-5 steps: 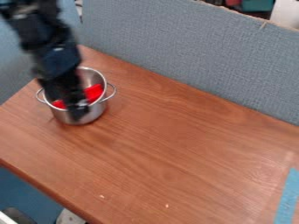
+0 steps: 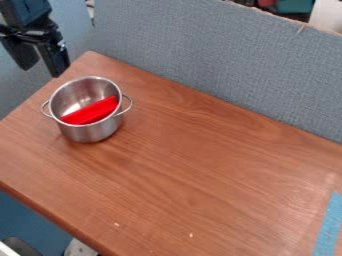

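Note:
A steel pot [image 2: 86, 130] with two loop handles stands on the left part of the wooden table. An elongated red object [image 2: 91, 111] lies inside it. My dark gripper [image 2: 38, 58] is at the upper left edge of the view, raised above and left of the pot, open, with nothing seen between its fingers.
The wooden table [image 2: 214, 180] is clear to the right of the pot. A grey padded wall [image 2: 214, 70] runs along the back. A blue tape strip [image 2: 326, 222] is at the right edge.
My gripper has risen and moved away to the upper left from over the pot. The red object is now in full view inside the pot.

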